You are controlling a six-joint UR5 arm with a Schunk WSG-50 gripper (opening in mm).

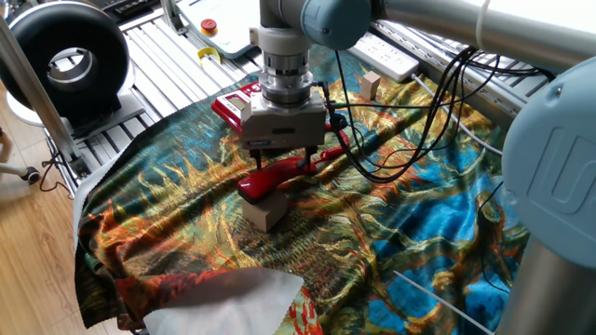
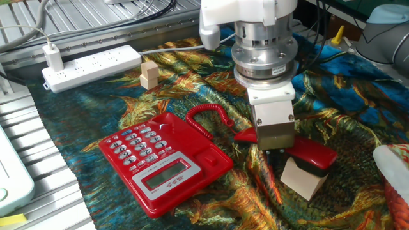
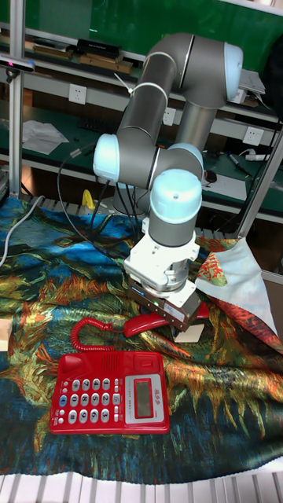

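Observation:
A red telephone handset (image 1: 272, 177) lies tilted, one end on a wooden block (image 1: 267, 212). My gripper (image 1: 283, 166) is right over the handset, its two fingers spread wide apart in exterior view 1. It looks open; whether the fingertips touch the handset I cannot tell. In exterior view 2 the gripper's body covers the handset's middle, and the thick end of the handset (image 2: 313, 153) shows to the right, above the block (image 2: 301, 179). The red phone base (image 2: 167, 167), with keypad and small display, sits beside it, joined by a coiled cord (image 2: 206, 114).
A patterned cloth (image 1: 168, 214) with folds covers the table. Small wooden blocks (image 2: 149, 75) stand near a white power strip (image 2: 92, 67). Black cables (image 1: 410, 158) hang beside the arm. A white tapered piece (image 1: 228, 302) lies at the cloth's near edge.

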